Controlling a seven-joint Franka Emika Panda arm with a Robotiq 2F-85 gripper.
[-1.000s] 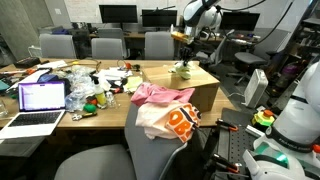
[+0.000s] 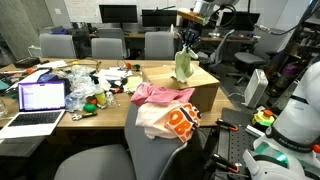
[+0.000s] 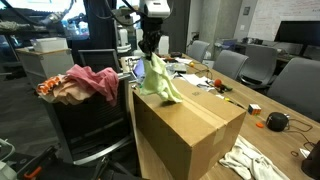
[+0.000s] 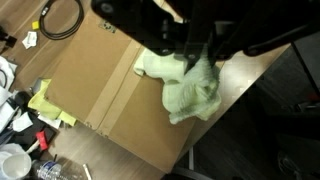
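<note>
A pale green cloth (image 2: 183, 66) hangs from my gripper (image 2: 188, 47), which is shut on its upper end. In the second exterior view the cloth (image 3: 159, 80) drapes down in a long fold above the cardboard box (image 3: 195, 128), its lower end close to the box top; I cannot tell whether it touches. The wrist view has the cloth (image 4: 190, 88) below the dark gripper, with the brown box top (image 4: 122, 95) under it. The fingertips are dark and hard to make out there.
Pink and white cloths (image 2: 163, 95) and an orange patterned one (image 2: 183, 121) lie over a chair by the box. A laptop (image 2: 41, 97) and many small items crowd the table. White cloth (image 3: 252, 158) lies beside the box. Office chairs stand around.
The cloth lay bunched low on the box a second ago. My gripper has risen with it, and the cloth now hangs stretched out lengthwise.
</note>
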